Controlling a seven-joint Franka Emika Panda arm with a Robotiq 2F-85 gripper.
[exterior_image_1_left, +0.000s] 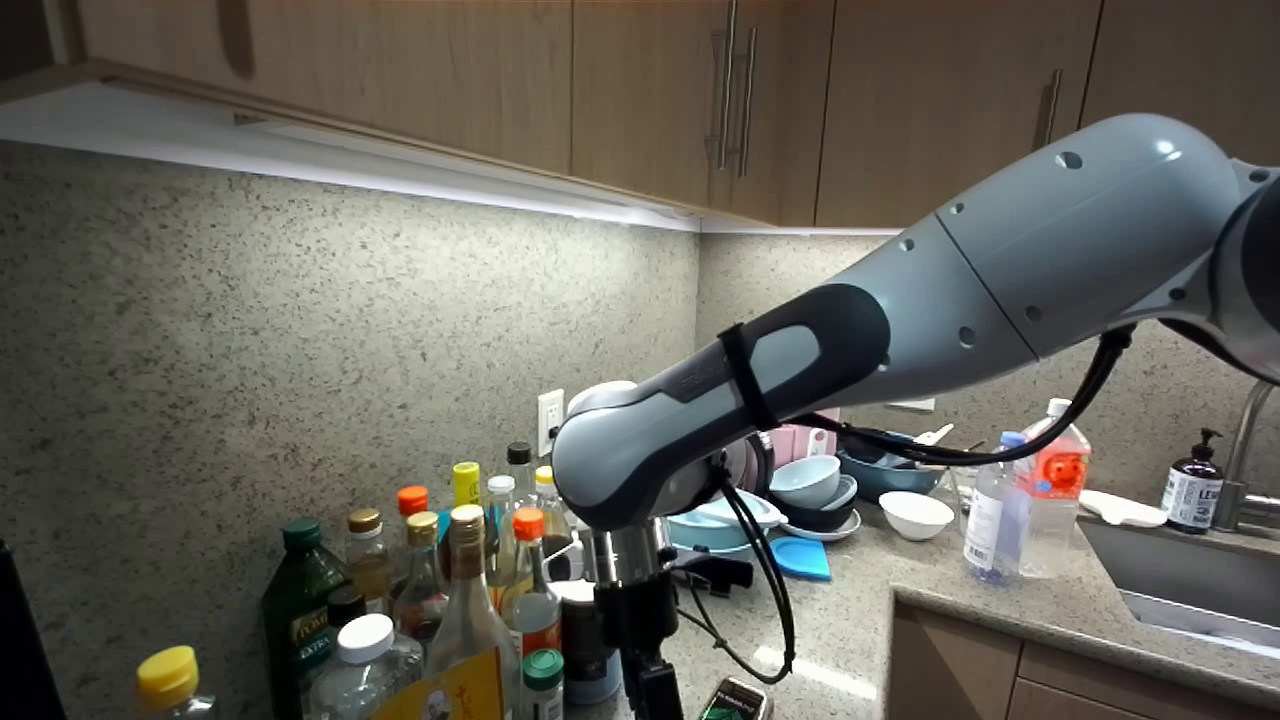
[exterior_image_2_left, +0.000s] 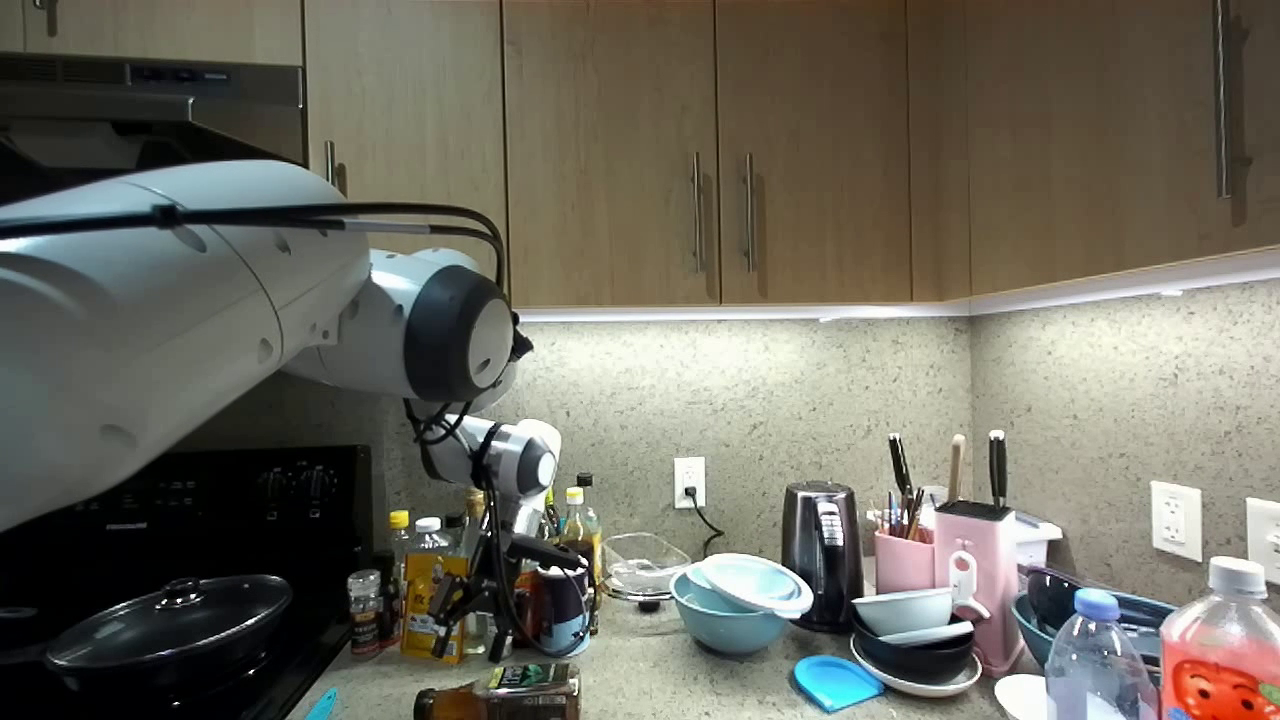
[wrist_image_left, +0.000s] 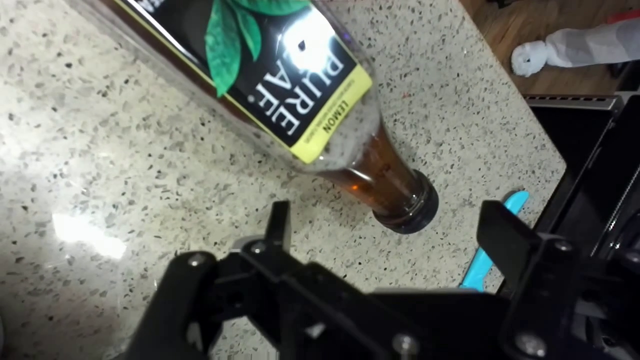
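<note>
A tea bottle (wrist_image_left: 276, 78) with a black "Pure Leaf Lemon" label and dark cap (wrist_image_left: 411, 207) lies on its side on the speckled counter. Exterior view 2 shows the same bottle (exterior_image_2_left: 528, 692) at the front edge of the picture, and only a corner of its label (exterior_image_1_left: 734, 700) enters exterior view 1. My gripper is open, its two black fingers wide apart. In the wrist view the bottle's neck and cap appear between and beyond the fingertips, with nothing gripped. Exterior view 2 has the gripper (exterior_image_2_left: 453, 622) above the counter, near the bottle's cap end.
Several upright sauce and oil bottles (exterior_image_1_left: 465, 612) crowd the wall side by the arm. A turquoise utensil (wrist_image_left: 480, 270) lies near the counter edge beside the black stove (exterior_image_2_left: 324, 624). Bowls (exterior_image_2_left: 732, 618) and a kettle (exterior_image_2_left: 823, 558) stand farther right. Counter around the lying bottle is mostly clear.
</note>
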